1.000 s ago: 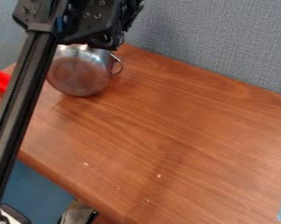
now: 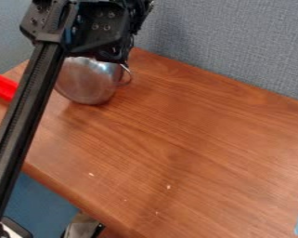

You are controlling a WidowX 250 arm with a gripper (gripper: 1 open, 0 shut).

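Note:
A shiny metal pot (image 2: pixel 92 84) with a looped handle sits at the back left of the wooden table. My black gripper (image 2: pixel 99 52) is directly over it at the top of the view, covering the pot's upper part. The fingertips are hidden behind the gripper body, so whether it holds the pot does not show.
A red object (image 2: pixel 0 85) lies at the left edge beside the pot. A grey fabric wall (image 2: pixel 226 46) runs along the back. The middle and right of the table are clear, with a light blue patch at the lower right.
Compared with a second ago, the gripper sits slightly lower over the pot and covers more of its top. Little differs since about a second ago.

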